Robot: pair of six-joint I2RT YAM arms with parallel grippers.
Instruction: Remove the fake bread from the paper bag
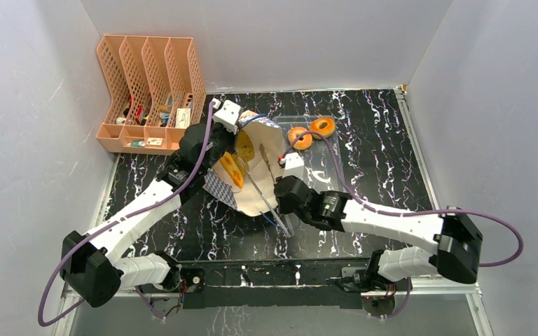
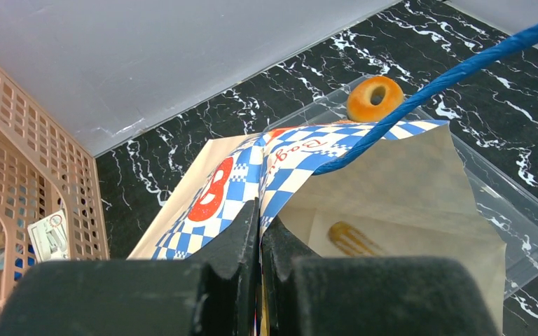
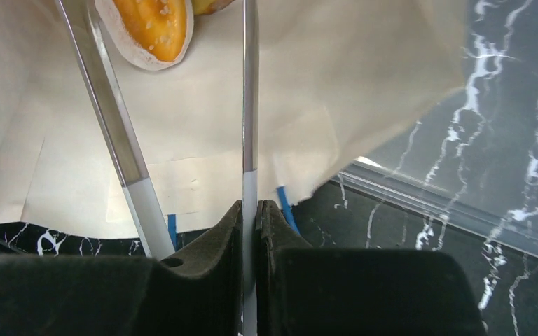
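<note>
The paper bag (image 1: 256,192) lies open toward the front, its blue-checked side (image 2: 210,210) raised by my left gripper, which is shut on that thin paper edge. Fake bread shows inside: a long orange piece (image 1: 232,170) and a yellow-brown one (image 1: 245,146) beside it. My right gripper is shut on one arm of the metal tongs (image 3: 250,112). The tongs' arms stand apart and reach into the bag's mouth. In the right wrist view an orange bread piece (image 3: 155,31) lies beyond, near the left arm's upper part; the tong tips are out of frame.
A clear tray (image 1: 322,175) holds two bagels (image 1: 323,127) right of the bag and partly under it. Left of the bag stands an orange divided rack (image 1: 150,91). The dark marble table (image 1: 371,154) is bare at the right.
</note>
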